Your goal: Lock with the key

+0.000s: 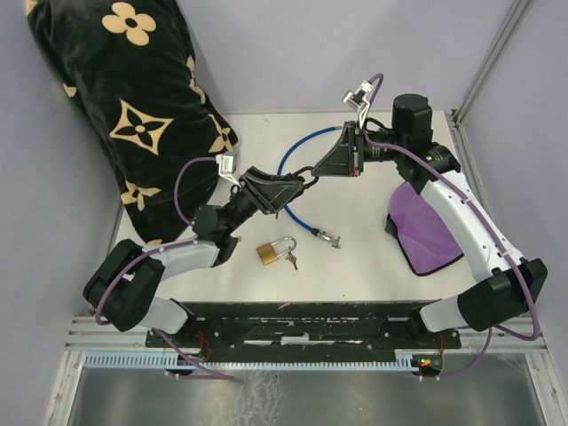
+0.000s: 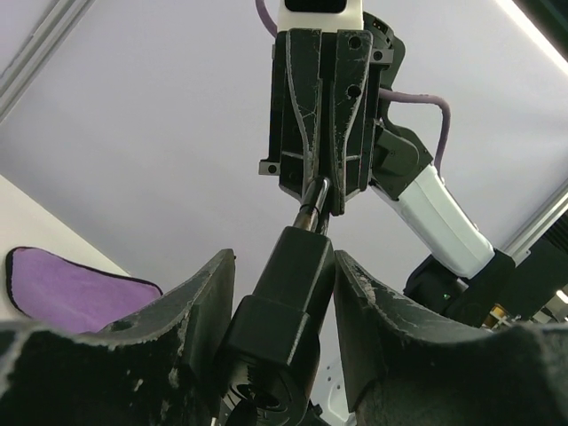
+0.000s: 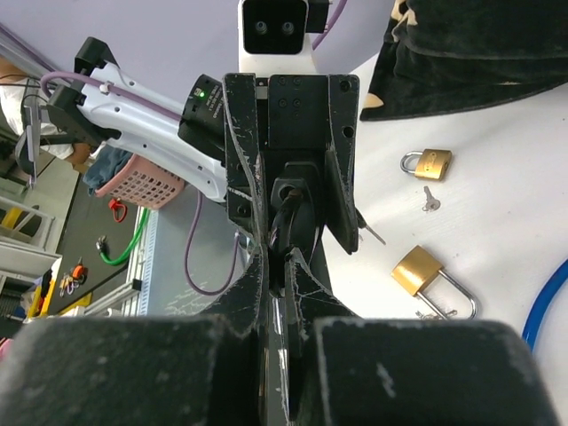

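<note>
My left gripper (image 1: 288, 188) is shut on a dark padlock body (image 2: 280, 306), its shackle (image 2: 312, 204) reaching up to my right gripper (image 1: 321, 169), which is shut on the shackle's loop. Both are held above the table's middle, end to end. Whether a key is in the lock is hidden. Below lie a brass padlock (image 1: 269, 253) with a small key (image 1: 292, 260) by it; the right wrist view also shows a second, smaller brass padlock (image 3: 432, 162) with a key (image 3: 431, 201).
A blue cable (image 1: 297, 217) curves across the white table (image 1: 355, 257). A purple cloth (image 1: 426, 231) lies at the right, a black patterned cushion (image 1: 142, 106) at the back left. The front middle of the table has some free room.
</note>
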